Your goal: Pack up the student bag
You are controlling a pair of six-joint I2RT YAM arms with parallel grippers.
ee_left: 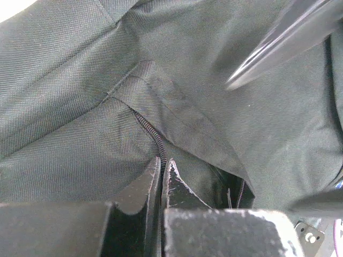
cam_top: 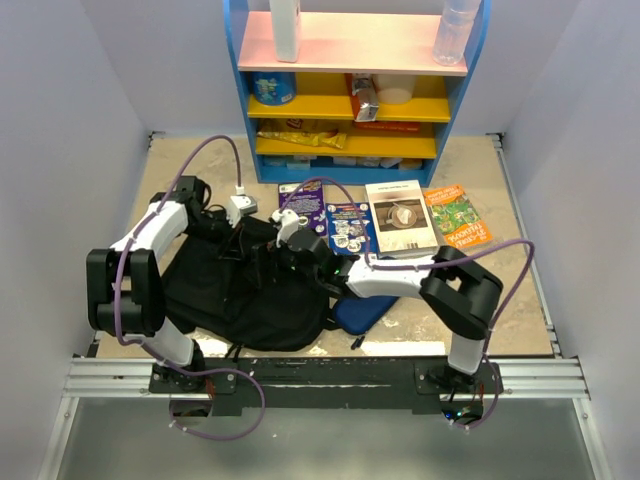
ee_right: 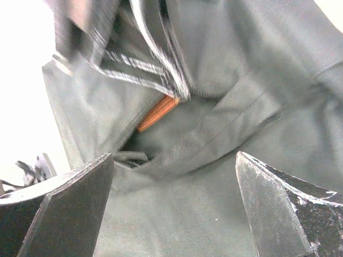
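Note:
The black backpack lies spread over the table's left half. My left gripper is shut on the bag's fabric beside a zipper, in folds of dark cloth. My right gripper hangs open over the bag, cloth below and between its fingers. In the right wrist view an orange item shows inside a gap in the bag.
Booklets, a magazine and an orange book lie behind and to the right. A blue case lies under the right arm. A shelf with goods stands at the back.

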